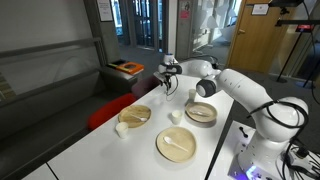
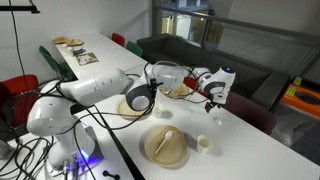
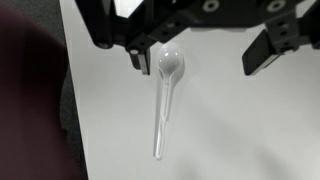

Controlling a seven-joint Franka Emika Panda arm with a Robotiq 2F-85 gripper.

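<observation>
In the wrist view a pale, translucent plastic spoon lies on the white table with its handle pointing toward the bottom of the picture. A second handle edge shows beside it; whether two spoons are stacked I cannot tell. My gripper is open above the table, its fingers wide apart with nothing between them, and the spoon's bowl is nearer the left finger. From outside, the gripper is at the far end of the table, the arm stretched out. In the second exterior view the gripper is near the table's far side.
A round tan plate holds another spoon. Other dishes and several cups stand between the robot's base and the gripper. A dark sofa runs along the table's side. Bare table surrounds the spoon under the gripper.
</observation>
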